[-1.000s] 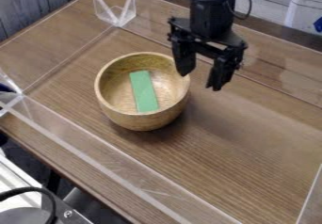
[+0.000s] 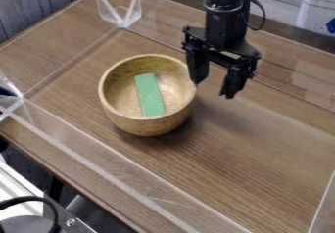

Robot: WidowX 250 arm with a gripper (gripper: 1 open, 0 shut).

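A black robot arm reaches down from the top of the camera view, ending in my gripper (image 2: 216,70), which stands open beside the upper right rim of a tan bowl (image 2: 181,117). A flat green block (image 2: 149,95) lies inside the bowl, toward its middle. Nothing shows between the gripper's fingers.
The wooden table (image 2: 242,163) is clear to the right and below the bowl. A clear plastic piece (image 2: 120,10) stands at the back left. Dark cables lie at the lower left corner, beside the table's edge.
The arm and gripper have shifted slightly over the last second, with small changes in pose near the bowl's rim. The bowl and green block have not moved.
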